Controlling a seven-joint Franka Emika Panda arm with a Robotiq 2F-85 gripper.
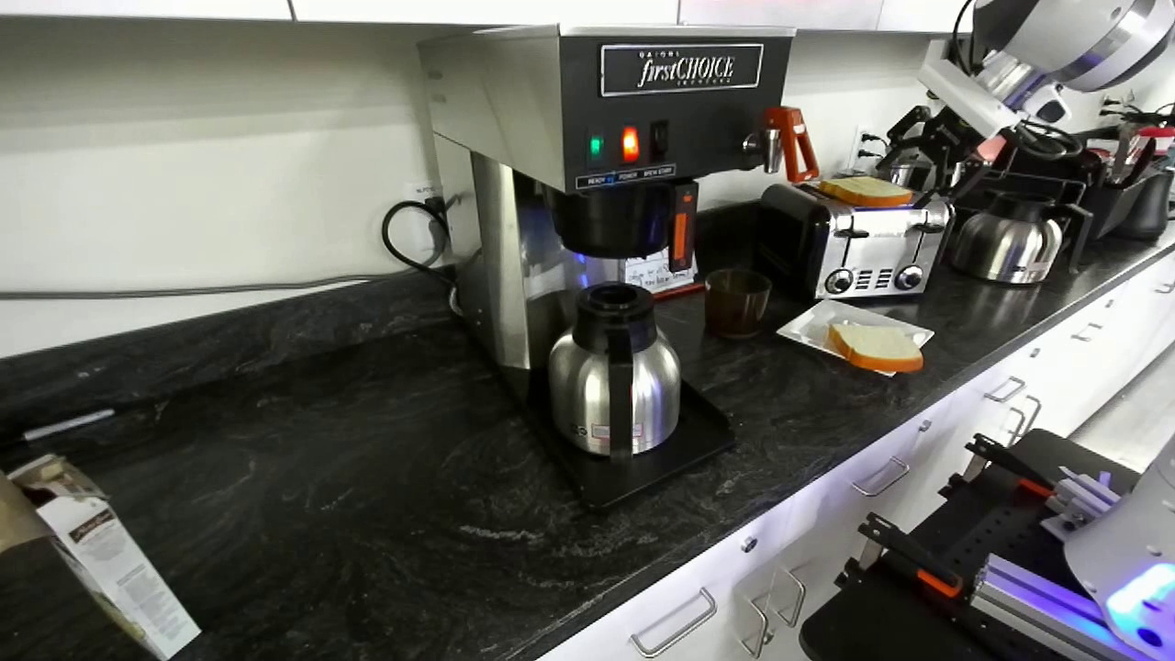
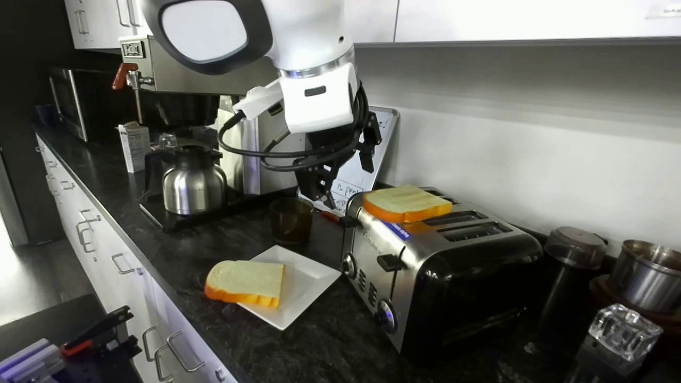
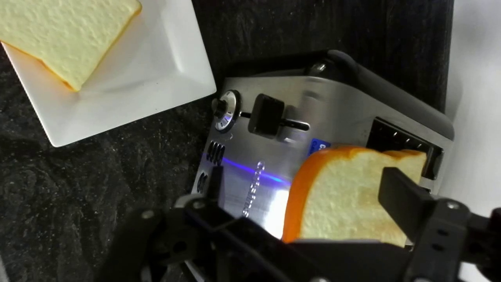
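Note:
One bread slice lies flat across the top of the steel toaster, over its slots. A second slice rests partly on a white square plate and overhangs its edge. In the wrist view my gripper stands open, its fingers wide apart, with the toaster-top slice and part of the toaster below in line with the gap. Nothing is held. The second exterior view shows the gripper above the toaster.
A coffee maker with a steel carafe stands left of the toaster. A brown cup sits between them. Beyond the toaster are a steel kettle and a clear-topped grinder. Open counter lies left of the coffee maker.

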